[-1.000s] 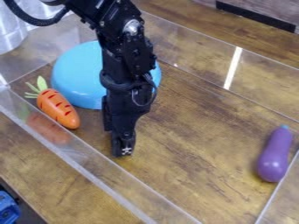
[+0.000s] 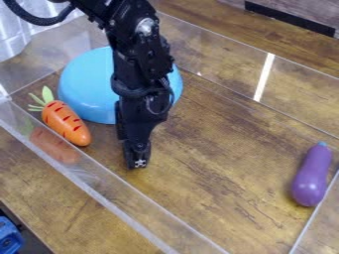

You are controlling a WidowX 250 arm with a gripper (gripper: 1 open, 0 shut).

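Observation:
My black gripper [image 2: 137,149] hangs low over the wooden table in the middle-left, in front of a blue bowl or plate [image 2: 86,79]. An orange toy carrot [image 2: 63,121] with a green top lies just to its left. A purple eggplant [image 2: 311,174] lies at the far right. Whether the fingers are open or shut is unclear, as they are dark and overlapping.
Clear tray walls [image 2: 66,184] run along the lower left and right. A blue object [image 2: 6,236] sits outside at the bottom left. The wooden surface between gripper and eggplant is bare.
The gripper has shifted very slightly, its tip a little higher in the view. The carrot, blue dish and eggplant look unmoved.

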